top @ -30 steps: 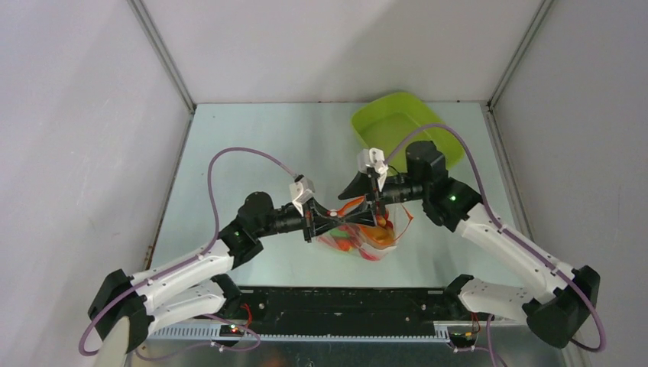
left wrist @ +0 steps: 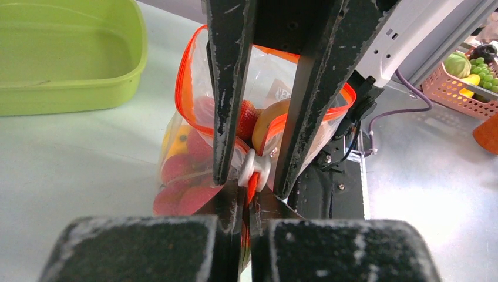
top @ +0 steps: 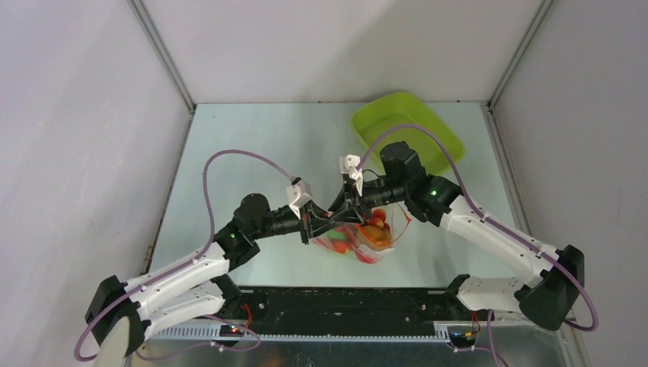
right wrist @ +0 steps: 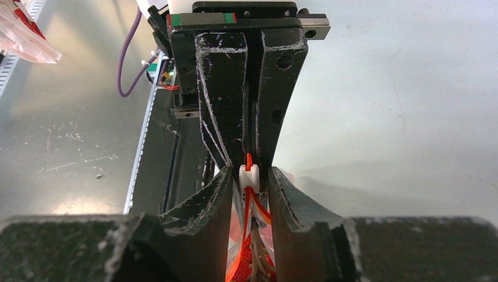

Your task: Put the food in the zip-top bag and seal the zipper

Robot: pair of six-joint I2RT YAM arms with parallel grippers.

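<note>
The clear zip top bag [top: 367, 245] with orange zipper holds several food items, red, orange and green, near the table's front centre. My left gripper is shut on the orange zipper end, just below the white slider [left wrist: 254, 170]. My right gripper [top: 344, 206] has come over the same spot, its black fingers either side of the slider in both wrist views, part open; whether they touch it I cannot tell. In the left wrist view the bag's mouth stands open beyond the slider, with fruit visible inside.
An empty green tub [top: 405, 115] stands at the back right, behind the right arm. The left half of the table [top: 244, 130] is clear. In the left wrist view a pink basket [left wrist: 446, 88] of produce appears beyond the table.
My right gripper has moved left toward the left gripper and the zipper end. The left arm has shifted very slightly; the bag lies much as before.
</note>
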